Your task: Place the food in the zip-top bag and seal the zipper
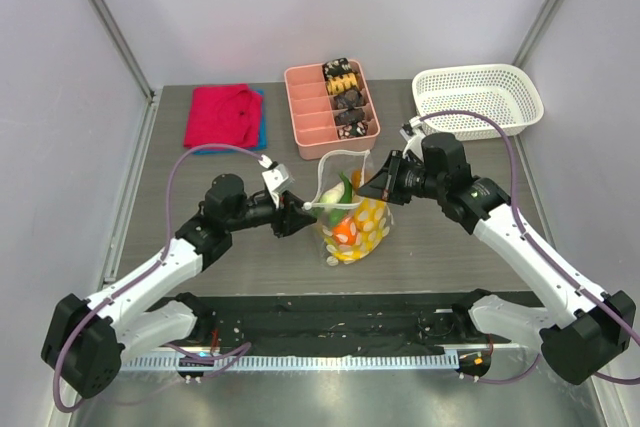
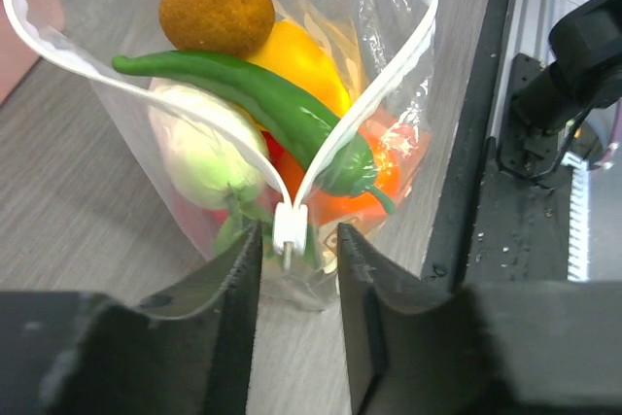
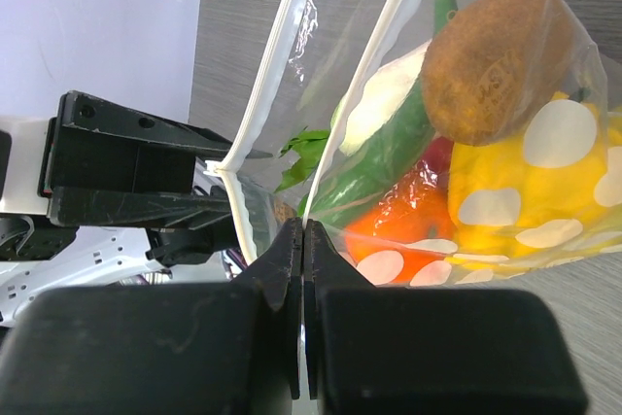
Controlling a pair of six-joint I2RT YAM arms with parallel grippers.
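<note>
The zip top bag (image 1: 355, 237) stands in the middle of the table, mouth open, holding a green pepper (image 2: 253, 94), a brown round food (image 2: 216, 9), a pale vegetable (image 2: 202, 148), and yellow and orange foods. My left gripper is open around the white slider (image 2: 290, 225) at the zipper's end, fingertips either side of it. My right gripper is shut at the bag's rim on the other side, its tips on the zipper strip; whether any plastic is between them is hard to tell.
A pink divided bin (image 1: 305, 107) with several small items stands behind the bag, a white basket (image 1: 430, 97) at back right, and red cloths (image 1: 220, 117) on a blue one at back left. The table's front edge lies close in front of the bag.
</note>
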